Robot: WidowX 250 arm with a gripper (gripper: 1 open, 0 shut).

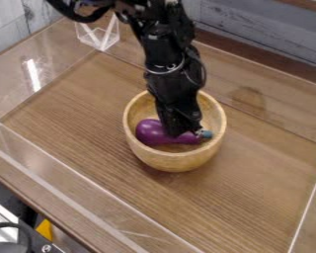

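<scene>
A wooden bowl [174, 158] sits on the wooden table, holding a purple object [155, 133] with a small teal part at its right end. My black gripper [185, 126] reaches down from above into the bowl, just over the purple object. Its fingertips are dark and partly overlap; it looks shut, and I cannot see anything held between them.
Bare table [68, 119] surrounds the bowl on the left, front and right. A clear plastic container [98, 30] stands at the back left. A wall runs along the back, and dark cables lie off the front-left edge.
</scene>
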